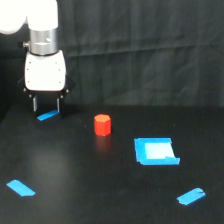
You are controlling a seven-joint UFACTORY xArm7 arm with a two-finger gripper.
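Note:
A white robot arm hangs at the upper left, its gripper (47,104) low over the black table, fingers apart, above a blue tape strip (47,115). A red block (102,125) stands at the middle of the table. To the right lies a blue square (142,152) with a white middle (160,150).
Blue tape strips lie at the front left (20,188) and front right (191,196). The black table (110,190) is otherwise clear, with a dark curtain behind it.

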